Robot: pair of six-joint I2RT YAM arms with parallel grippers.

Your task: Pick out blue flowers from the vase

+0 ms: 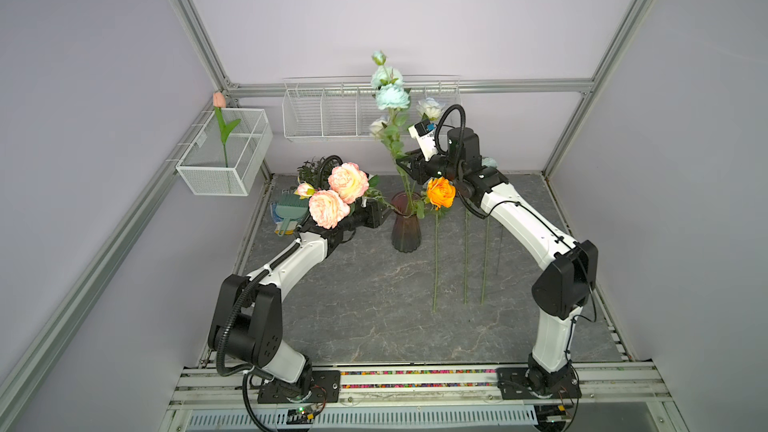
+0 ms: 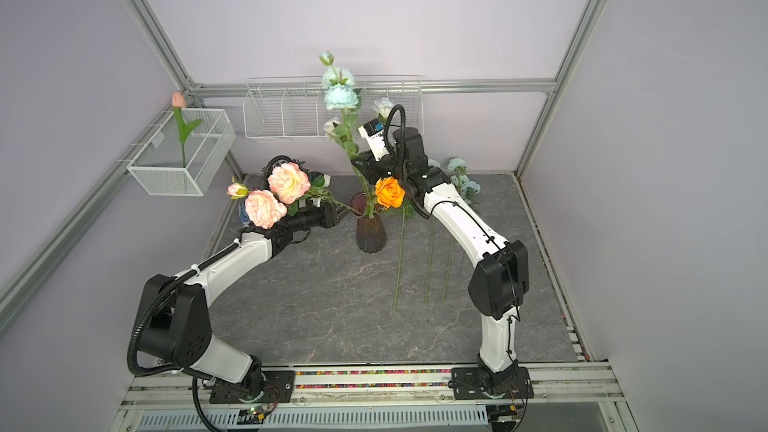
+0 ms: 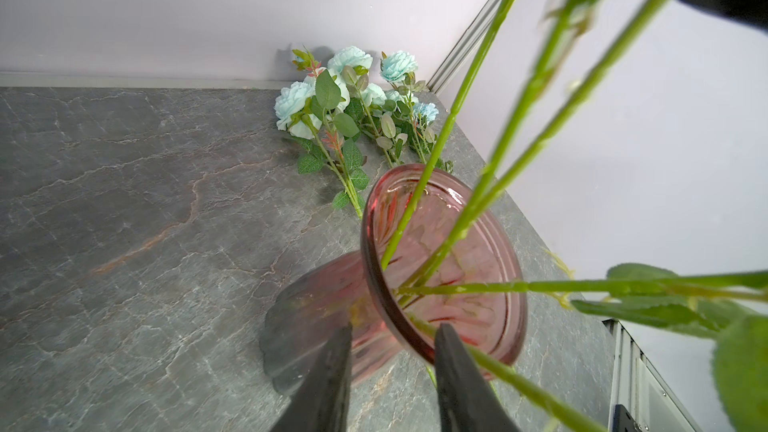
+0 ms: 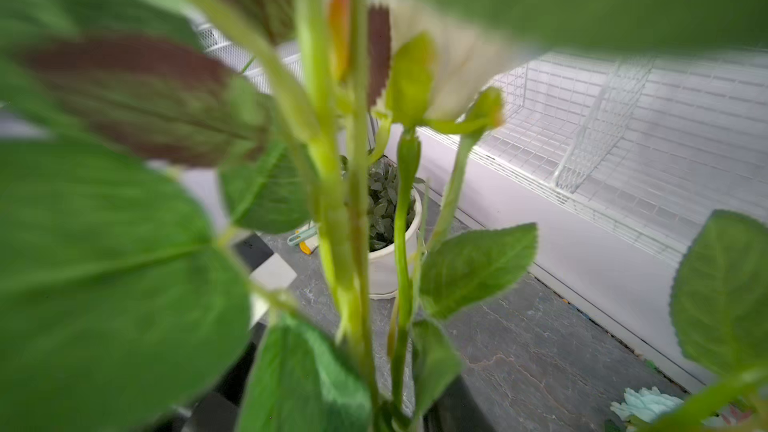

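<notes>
A tall stem with pale blue blooms (image 1: 392, 97) rises from the dark reddish vase (image 1: 406, 234), leaning left. My right gripper (image 1: 409, 166) is at that stem, above the vase mouth. In the right wrist view, leaves and blurred stems (image 4: 340, 216) fill the foreground; how its fingers stand is hidden. My left gripper is at the vase, its two fingers spaced apart with the vase wall between them. Pink-and-cream flowers (image 1: 349, 182) and an orange rose (image 1: 441, 192) are also in the vase, as are whitish blooms (image 1: 429, 108).
More pale blue flowers (image 3: 352, 96) lie on the table to the right, their long stems (image 1: 465, 260) pointing forward. A white wire basket (image 1: 212, 184) with a tulip hangs at left; a wire rack (image 1: 320, 116) is on the back wall. The front table area is clear.
</notes>
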